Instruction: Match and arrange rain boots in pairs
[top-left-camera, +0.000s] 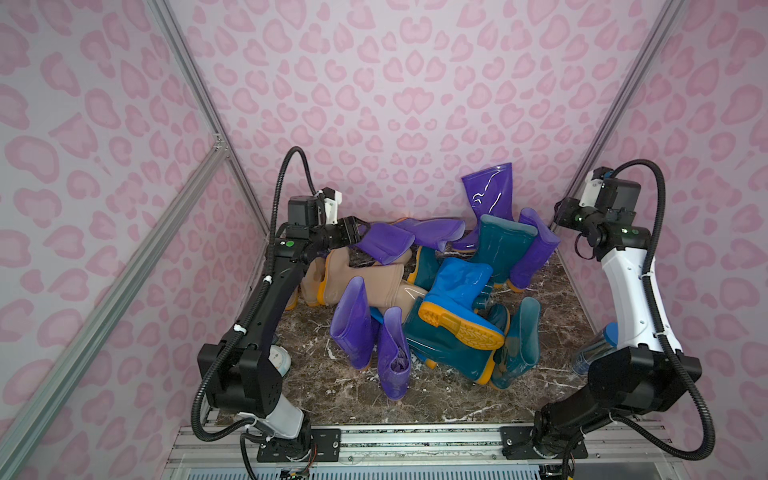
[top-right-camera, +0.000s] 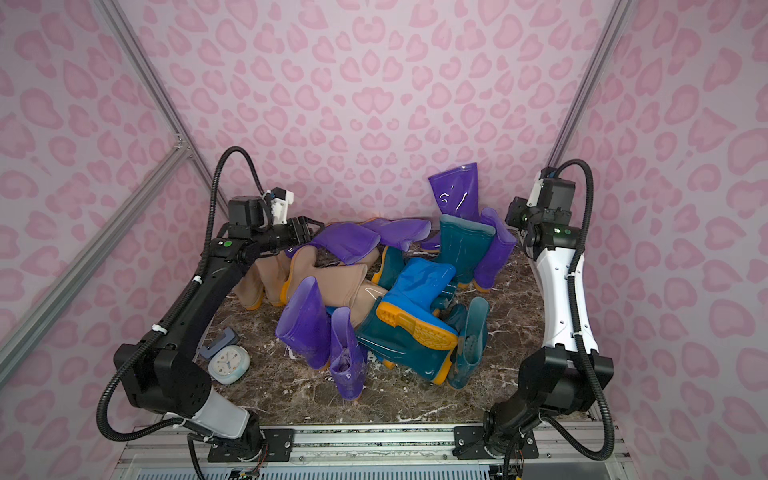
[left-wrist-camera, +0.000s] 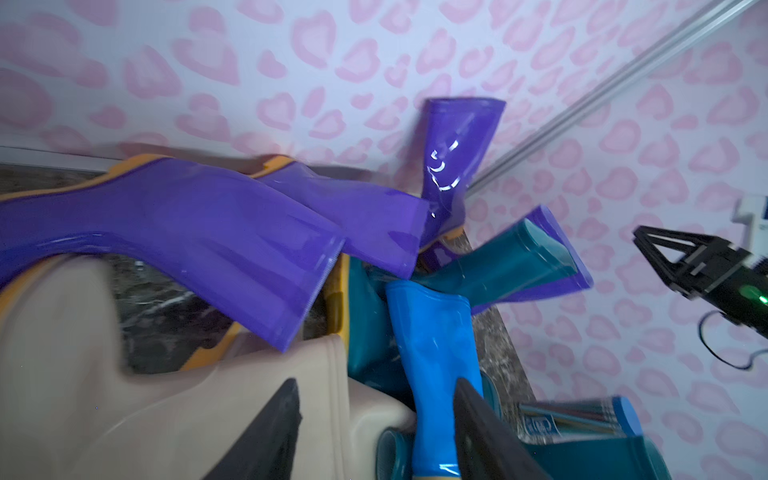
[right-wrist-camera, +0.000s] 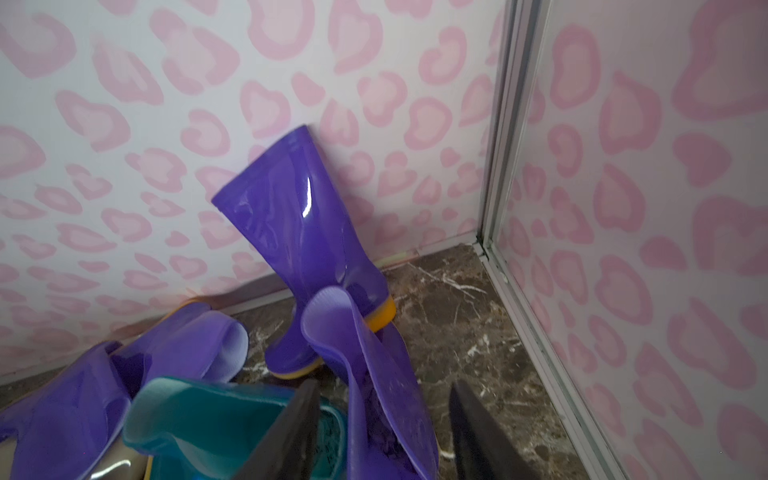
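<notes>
My left gripper (top-left-camera: 360, 229) hovers at the back left, open and empty, above the purple boots lying there (left-wrist-camera: 208, 228). Open too, my right gripper (top-left-camera: 563, 212) is at the right wall, beside a leaning purple boot (right-wrist-camera: 384, 384). Another purple boot (top-left-camera: 489, 192) stands tilted against the back wall. A teal boot (top-left-camera: 504, 246) rises next to it. Beige boots (top-left-camera: 360, 280) lie left of centre. On top of the teal ones rests a blue boot (top-left-camera: 456, 292), its yellow sole showing. Two purple boots (top-left-camera: 352, 324) stand at the front.
A round white clock (top-right-camera: 229, 365) and a grey object (top-right-camera: 218, 342) sit at the front left. Near the right arm is a clear container with a blue lid (top-left-camera: 612, 333). Bare marble floor (top-left-camera: 456, 404) runs along the front edge.
</notes>
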